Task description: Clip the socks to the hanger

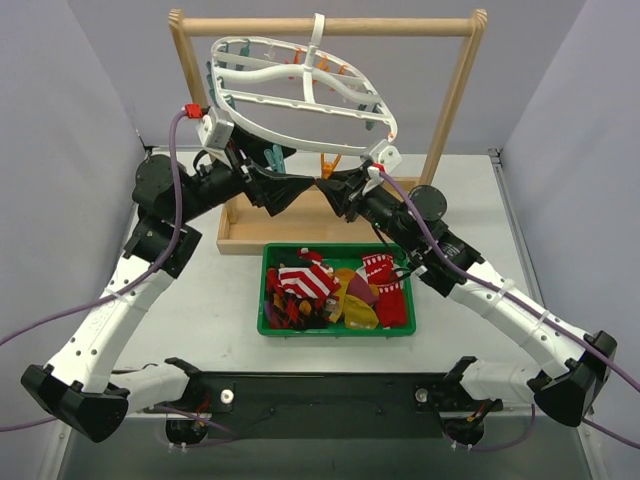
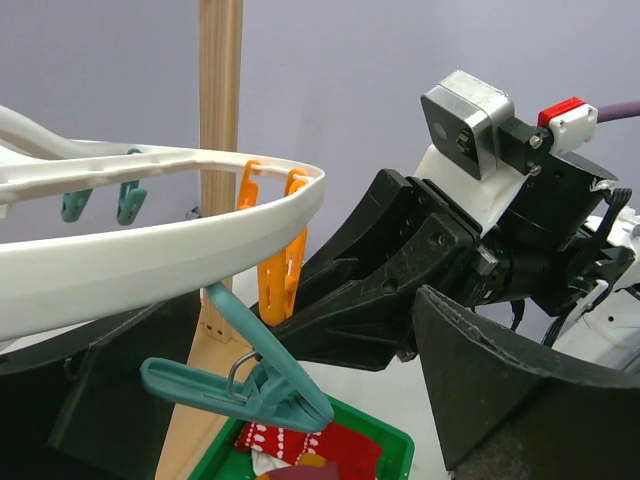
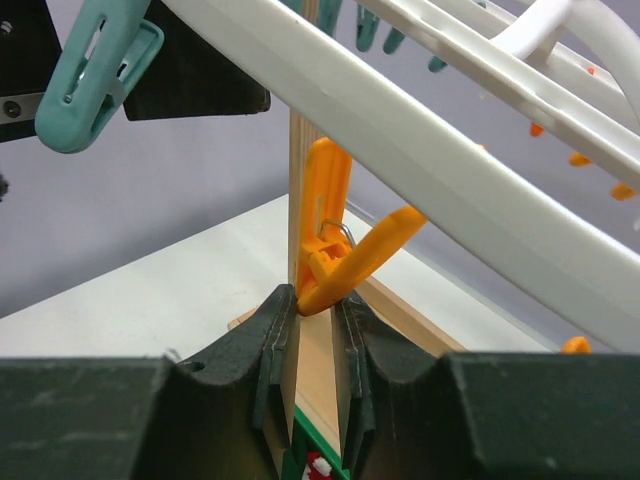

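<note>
The white hanger hangs from the wooden rack, tilted, with teal and orange clips along it. My left gripper stands open around a teal clip on the hanger's rim. My right gripper is at the lower end of an orange clip, its fingertips close together on it; whether they grip it is hard to tell. Socks lie in the green bin below.
The wooden rack frames the hanger, with its box base behind the bin. Bare white table shows on either side. Both arms are close together under the hanger.
</note>
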